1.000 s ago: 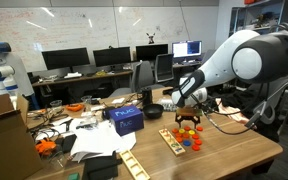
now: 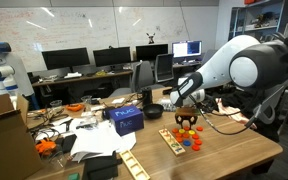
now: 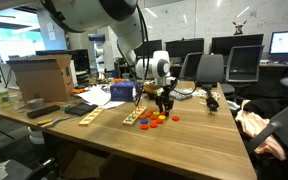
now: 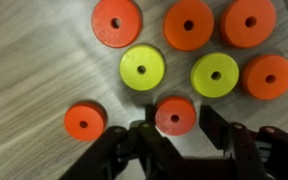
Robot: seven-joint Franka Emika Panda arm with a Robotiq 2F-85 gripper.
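Note:
My gripper points down over the table, its fingers part open with one finger on each side of a small orange-red disc [image 4: 175, 116]. The disc has a hole in its middle and lies between the fingertips; whether they touch it is hard to tell. Two yellow discs, one at left [image 4: 142, 67] and one at right [image 4: 215, 74], lie just beyond it. In exterior view 1, the gripper [image 2: 189, 118] is low above the cluster of coloured discs. From exterior view 2, the gripper [image 3: 165, 106] partly hides the discs behind it.
More orange-red discs surround the gripper, including a separate one [image 4: 85, 121] at left and one [image 4: 269, 76] at right. Blue discs [image 2: 187, 143] and a wooden tray [image 2: 172, 141] are nearby. A blue box [image 2: 126, 120] stands farther left. The table's near right is clear.

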